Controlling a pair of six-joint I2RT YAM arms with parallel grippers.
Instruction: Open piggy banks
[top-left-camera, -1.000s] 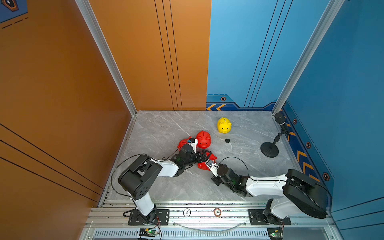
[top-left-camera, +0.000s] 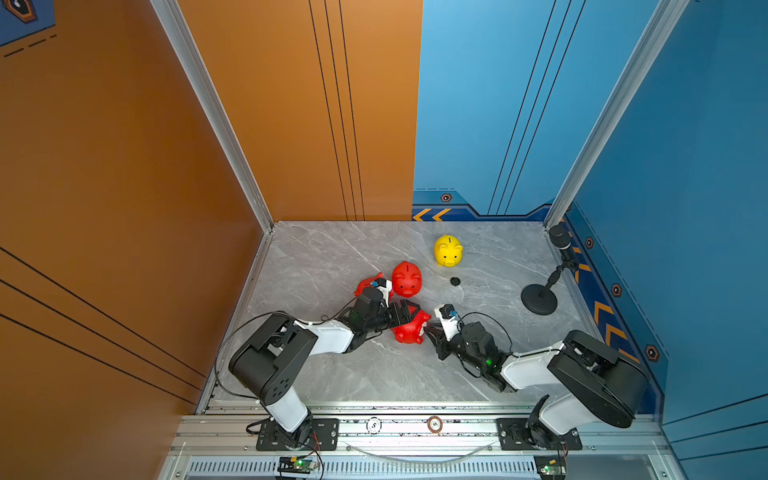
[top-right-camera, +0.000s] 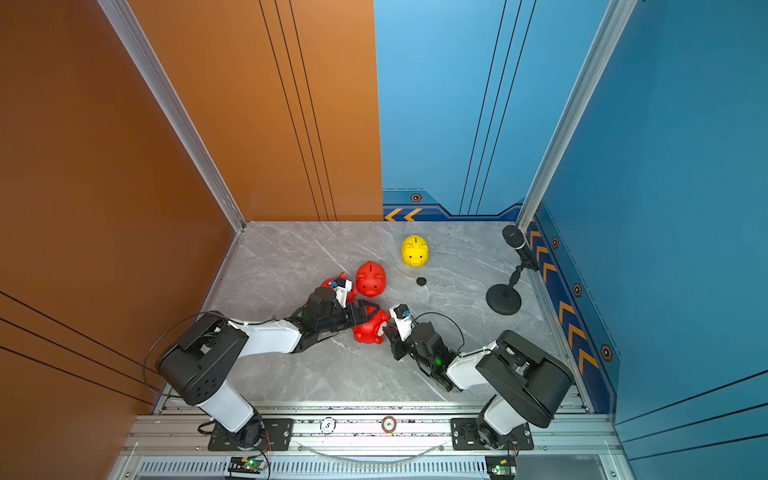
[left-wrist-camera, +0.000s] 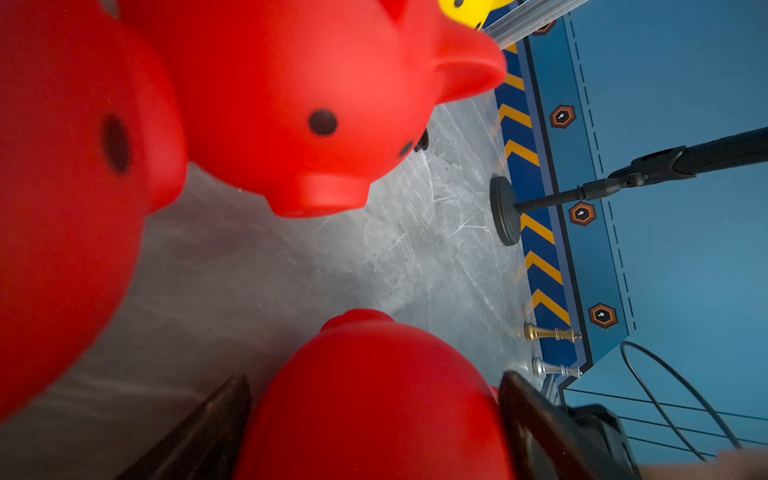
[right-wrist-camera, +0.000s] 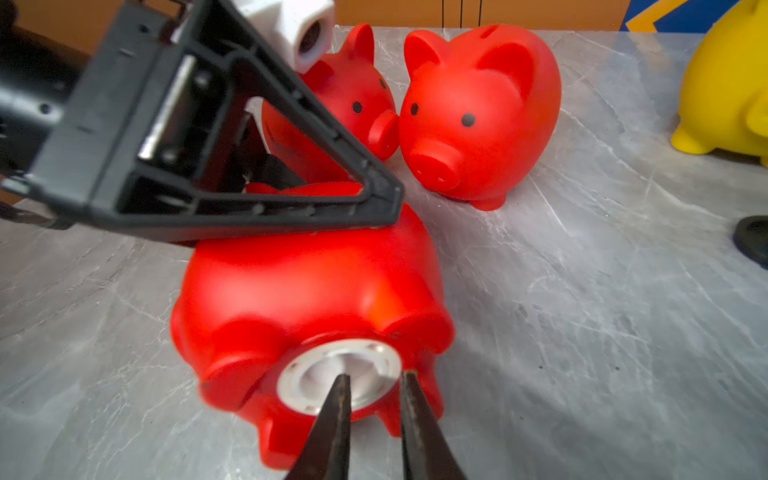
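Beneath my left gripper (top-left-camera: 404, 312) lies a red piggy bank (right-wrist-camera: 312, 272) on its side, its open fingers either side of the body. The bank's underside faces right, showing a white ring (right-wrist-camera: 376, 368) round the bottom hole. My right gripper is just in front of that hole, two thin fingertips slightly apart. Two more red piggy banks (right-wrist-camera: 480, 112) (right-wrist-camera: 320, 128) stand behind. A yellow piggy bank (top-left-camera: 448, 250) stands at the back, with a small black disc (top-left-camera: 454, 281) in front of it.
A black stand with an angled arm (top-left-camera: 539, 297) is at the right side of the grey tabletop. The back left of the tabletop is clear.
My right arm has shifted, its gripper now slightly further from the red bank and facing its underside. My left gripper has barely moved.
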